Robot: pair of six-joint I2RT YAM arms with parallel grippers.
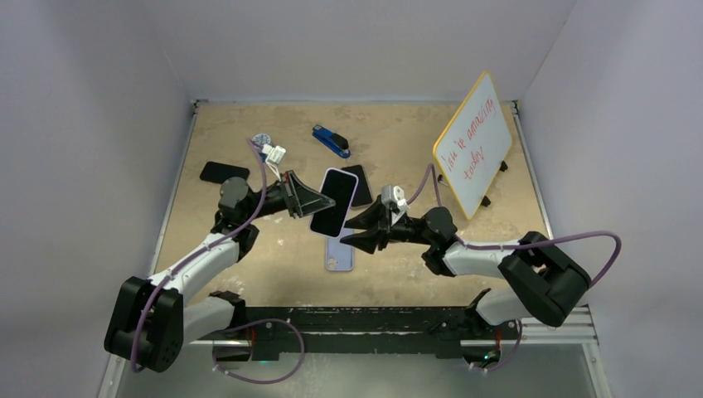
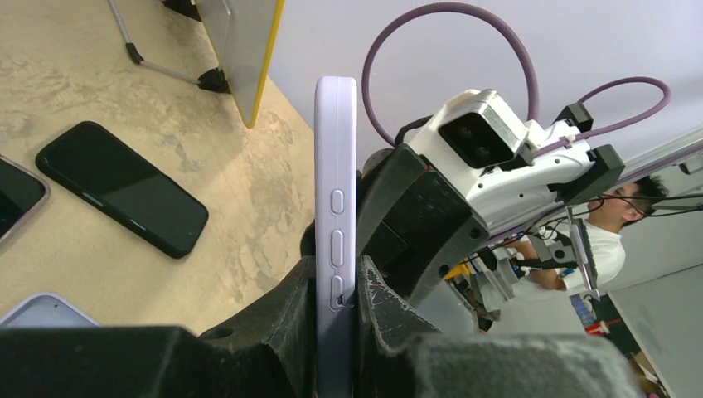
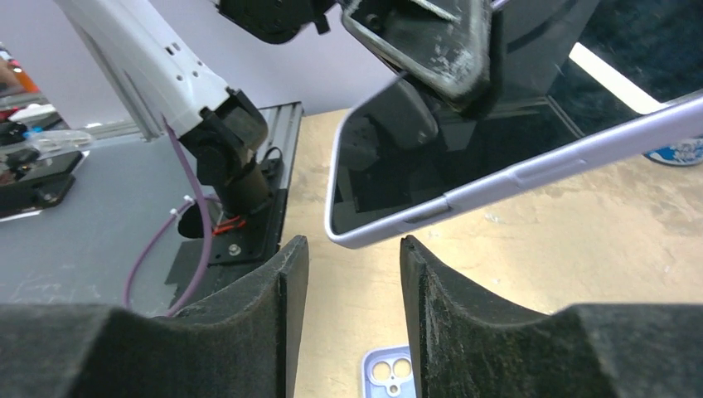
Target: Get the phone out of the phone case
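My left gripper is shut on a lilac-edged phone point(image 2: 335, 166), which stands edge-on in the left wrist view and shows a black screen in the top view point(image 1: 334, 203). Whether it is in a case is unclear. My right gripper stands open just off the phone's lower end, with nothing between its fingers; in the right wrist view the phone point(image 3: 414, 191) hangs just above those fingertips. A lilac case point(image 1: 339, 257) lies on the table beneath.
A dark phone point(image 2: 120, 186) lies behind the grippers, another dark phone point(image 1: 224, 172) at the left. A blue stapler point(image 1: 331, 141) lies at the back. A whiteboard point(image 1: 472, 145) stands at the right. The front of the table is mostly clear.
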